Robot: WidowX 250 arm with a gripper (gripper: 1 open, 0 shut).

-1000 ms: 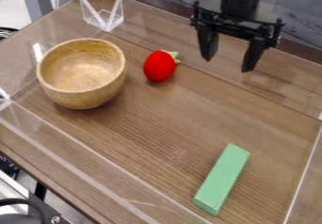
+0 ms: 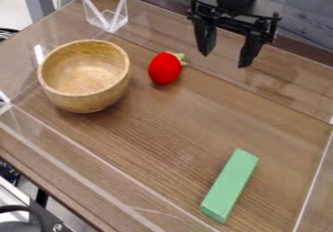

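My black gripper [image 2: 233, 33] hangs over the back of the wooden table, open, with its fingers spread apart and nothing seen between them. Down and left of it lies a red tomato-like object [image 2: 166, 68] with a small green top. A tan bowl [image 2: 84, 97] sits at the left. A long green block [image 2: 229, 185] lies at the front right.
A clear plastic container [image 2: 107, 14] stands at the back left. The middle and right of the table [image 2: 169, 148] are bare except for the green block. Dark cables and other items lie beyond the table's left edge.
My gripper has shifted a little to the left across the back of the table. The red object, bowl and green block have not moved.
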